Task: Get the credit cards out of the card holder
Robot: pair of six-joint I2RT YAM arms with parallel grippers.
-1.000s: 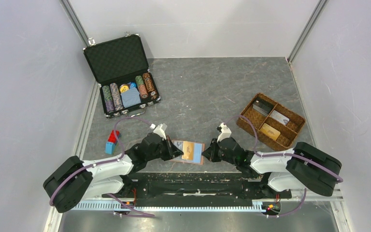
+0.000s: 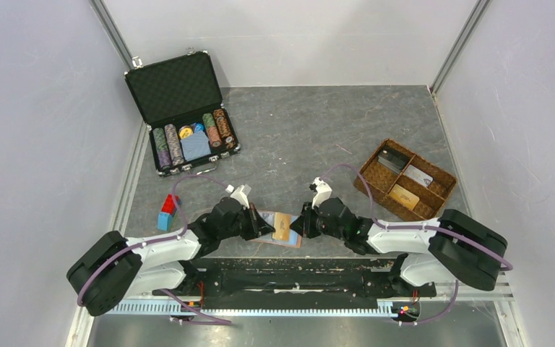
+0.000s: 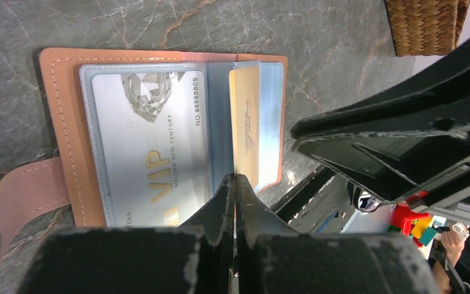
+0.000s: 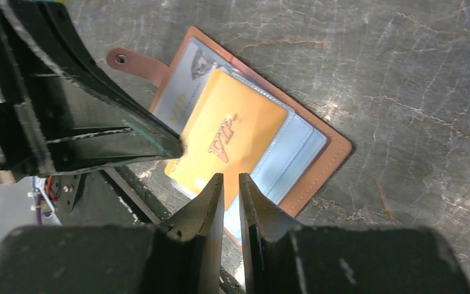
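Observation:
The brown card holder (image 3: 67,141) lies open on the grey table, its strap to the left in the left wrist view. A white VIP card (image 3: 159,141) sits in a clear sleeve there. The gold VIP card (image 4: 229,131) is on a raised, tilted clear page; whether it sticks out of its sleeve is hard to tell. At that page's edge my left gripper is shut, the thin edge between its tips. Over the holder's blue sleeve (image 4: 297,147) hangs my right gripper, a narrow gap between its fingers and nothing clearly gripped.
A wicker basket (image 2: 373,168) with compartments holding several cards stands at the right. An open chip case (image 2: 173,83) is at the back left, and red and blue blocks (image 2: 167,212) lie nearer. The table's middle is free behind the holder.

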